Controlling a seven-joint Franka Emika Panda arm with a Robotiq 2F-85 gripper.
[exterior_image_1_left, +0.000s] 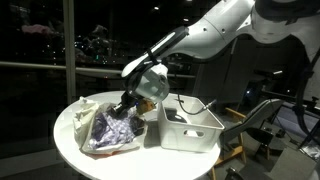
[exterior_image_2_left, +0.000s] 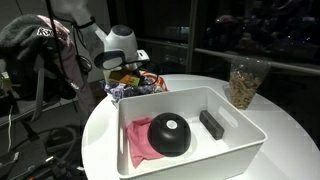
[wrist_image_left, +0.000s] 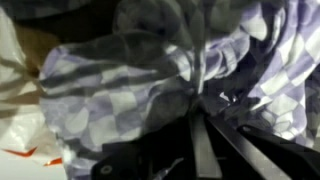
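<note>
A purple-and-white checkered cloth lies crumpled on a pale bag or tray at the left of the round table. My gripper is shut, its tips down at the cloth. In the wrist view the checkered cloth fills most of the picture, and a fold of it runs up to the fingertips. Whether that fold is caught between them cannot be made out. Exterior view 2 shows part of the cloth below the arm, with the fingers hard to pick out there.
A white box stands beside the cloth, holding a black bowl-shaped thing, a pink cloth and a dark block. Farther along stands a clear container of brown pieces. The white tabletop in front of the box is clear.
</note>
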